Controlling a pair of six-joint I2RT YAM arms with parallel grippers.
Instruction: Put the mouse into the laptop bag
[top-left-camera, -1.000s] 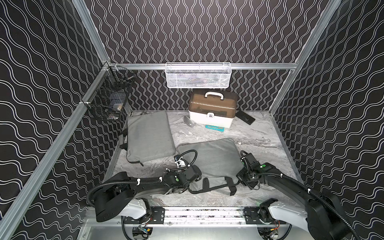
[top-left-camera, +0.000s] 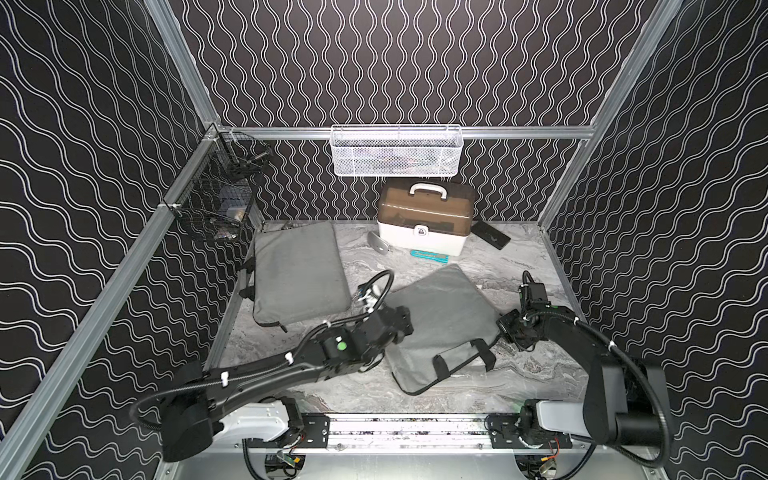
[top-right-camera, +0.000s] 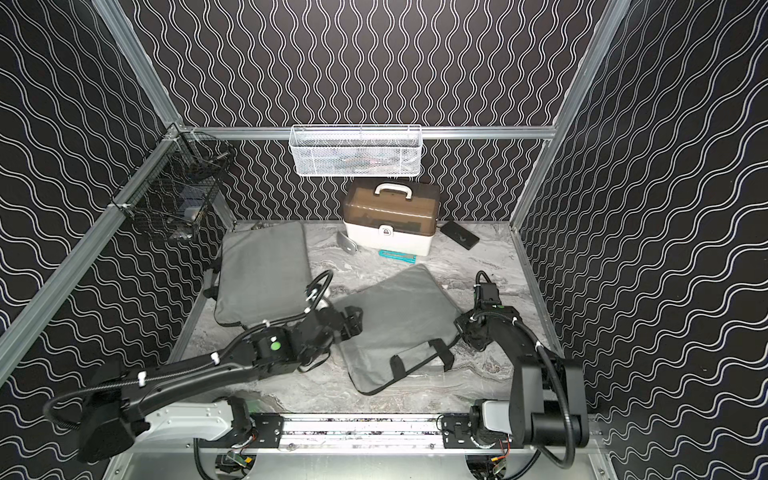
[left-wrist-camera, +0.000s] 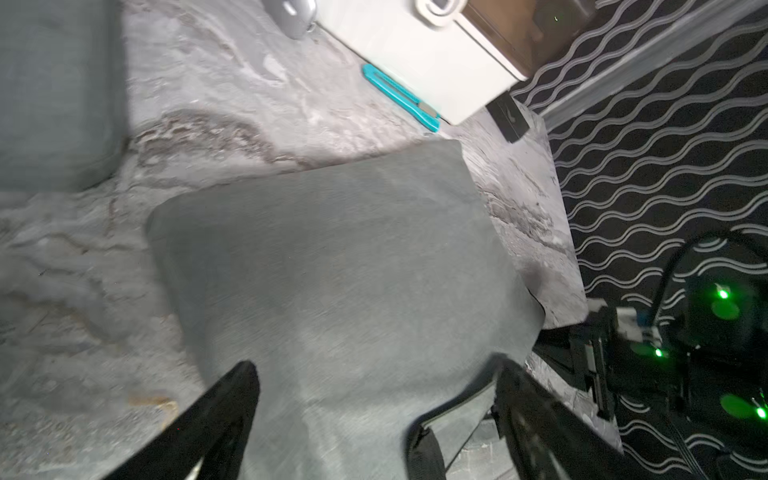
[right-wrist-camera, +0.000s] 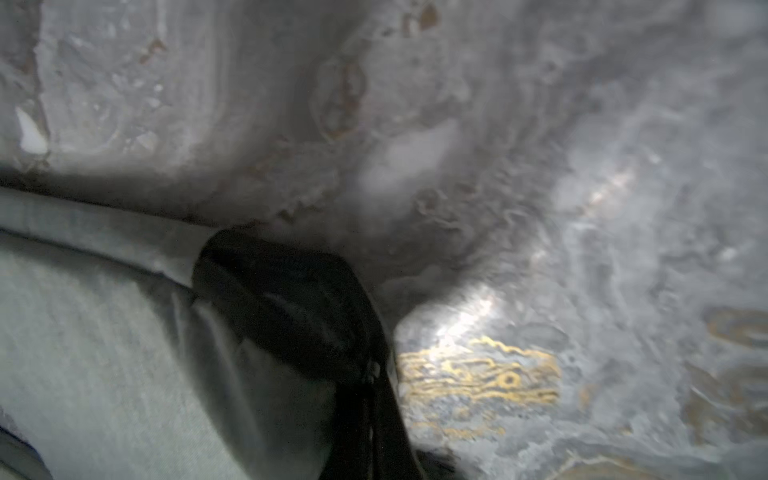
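A grey laptop bag (top-left-camera: 444, 312) lies turned at an angle mid-table, its black-strapped handle side towards the front. The silver-grey mouse (top-left-camera: 377, 242) rests at the back, left of the toolbox; the left wrist view catches part of the mouse (left-wrist-camera: 289, 16) at its top edge. Over the bag's left part, my left gripper stands open, with no object between its fingers. At the bag's right corner my right gripper (top-left-camera: 512, 326) is shut on the bag's edge. Close up, the dark-trimmed bag corner (right-wrist-camera: 280, 296) shows; the exact pinch is dark and hard to see.
Another grey bag (top-left-camera: 300, 272) lies at the left. At the back stand a brown-and-white toolbox (top-left-camera: 424, 217), a turquoise cutter (top-left-camera: 429, 257) before it and a black phone (top-left-camera: 490, 235) beside it. A white wire basket (top-left-camera: 396, 152) hangs above.
The laptop bag has swung round anticlockwise, its right side shifting back and right along with my right gripper. My left gripper has moved slightly back and right.
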